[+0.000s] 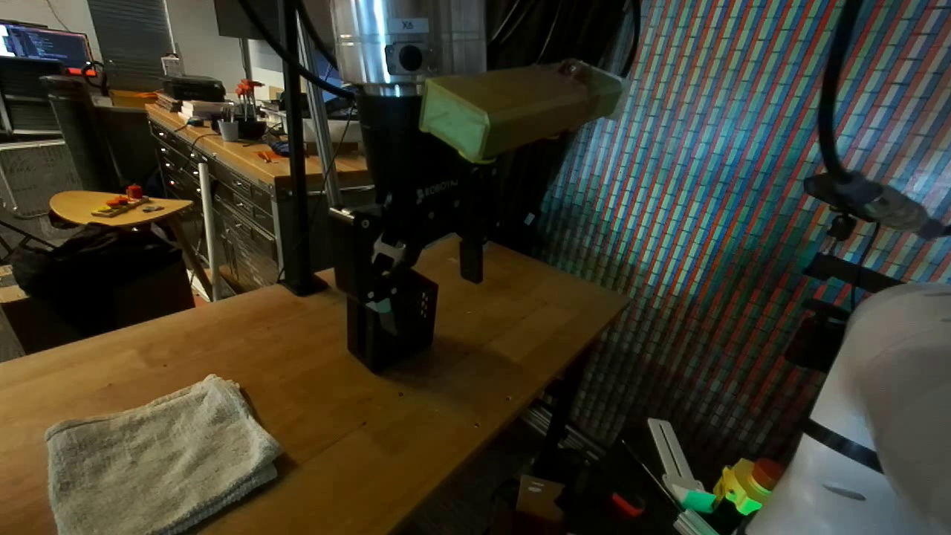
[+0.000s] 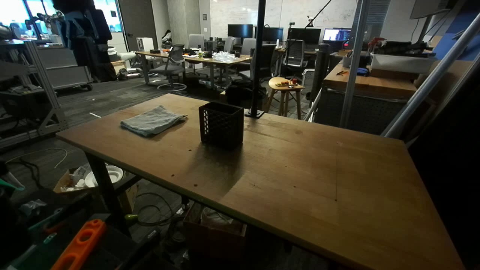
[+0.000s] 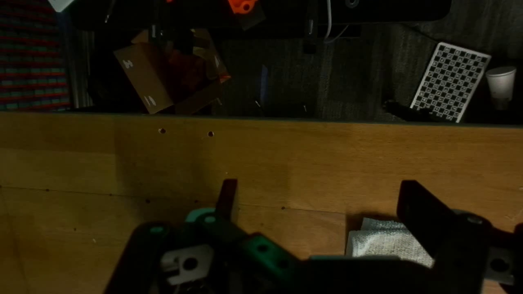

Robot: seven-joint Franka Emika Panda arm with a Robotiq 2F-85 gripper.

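Over the wooden table, my gripper is wide open, its two fingers (image 3: 416,208) far apart and only bare tabletop seen between their tips. A folded grey cloth (image 1: 160,455) lies flat at the near left in exterior view 1. Part of that cloth (image 3: 387,244) shows in the wrist view, partly covered by the right-hand finger. A black open-topped basket (image 2: 221,126) with lattice sides stands upright beside the cloth. From exterior view 1, the gripper overlaps the basket (image 1: 403,334); their exact gap cannot be judged there. The basket's inside is hidden.
A black post (image 2: 255,58) rises at the table's far edge, close behind the basket. The tabletop (image 2: 315,180) is clear across its right half. Beyond the near edge, a cardboard box (image 3: 147,76) sits below.
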